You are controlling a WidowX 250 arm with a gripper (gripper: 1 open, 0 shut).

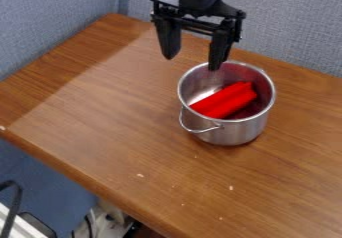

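My black gripper [194,46] hangs at the top centre of the camera view, its two fingers spread wide and nothing between them, above and behind a steel pot. The pot [241,130] stands on the wooden table right of centre, with a wire handle at its front left. A red cylindrical object [222,102] lies inside the pot on a slant from front left to back right.
The wooden table [94,92] is clear to the left and in front of the pot. Padded grey walls border the back and left. Below the table's left edge are a blue floor and some cables.
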